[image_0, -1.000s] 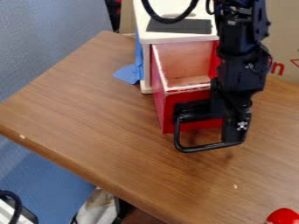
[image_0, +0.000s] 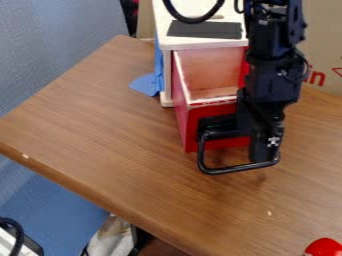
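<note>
My black gripper (image_0: 238, 145) is low at the front of a red drawer (image_0: 194, 126), which juts out from a white-topped box (image_0: 168, 40). The drawer's pale pink inside shows and looks empty from here. The gripper's body covers the drawer's right front, and whether its fingers are open or shut on anything is unclear.
A blue cloth (image_0: 146, 83) lies left of the box. A red round object (image_0: 323, 248) is at the bottom-right corner. The wooden table (image_0: 100, 150) is clear on the left and front, ending at a diagonal left edge. Cardboard (image_0: 323, 50) stands behind.
</note>
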